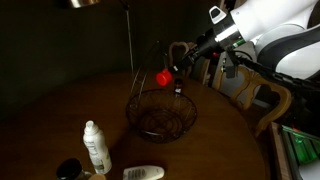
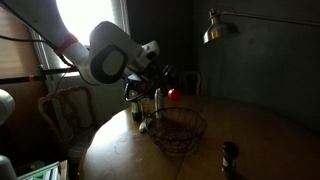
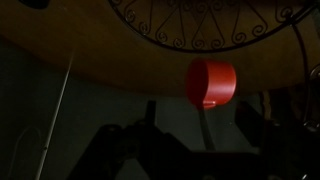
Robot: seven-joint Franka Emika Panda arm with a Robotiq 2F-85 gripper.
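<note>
A red cup [image 1: 164,77] hangs in the air above the black wire basket [image 1: 162,116], from the basket's tall wire handle. In the wrist view the red cup [image 3: 211,84] lies on its side to the camera, a dark handle running down from it towards the fingers. My gripper is open, its dark fingertips apart on either side of that handle. Exterior view 1 puts the gripper [image 1: 181,66] just right of the cup and slightly above it. Whether the fingers touch the handle is too dark to make out.
A white spray bottle [image 1: 97,147], a dark jar [image 1: 71,169] and a white tube [image 1: 143,173] occupy the near left of the round table. Behind the basket stands a small dark bottle [image 1: 178,87]. Chairs ring the far right side.
</note>
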